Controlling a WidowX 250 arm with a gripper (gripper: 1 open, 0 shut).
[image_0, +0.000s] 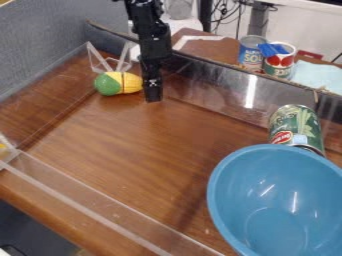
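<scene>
My black gripper (150, 88) hangs open at the upper middle, low over the wooden table (147, 160), just right of a yellow and green toy (114, 83) that lies on its side near the back left. A clear plastic piece (110, 61) stands behind the toy. Whether the fingers touch the toy is hard to tell.
A blue bowl (263, 200) fills the lower right, with a green can (295, 130) behind it. Two cans (251, 53) stand beyond the back partition. A clear wall runs along the front left. The table's middle is clear.
</scene>
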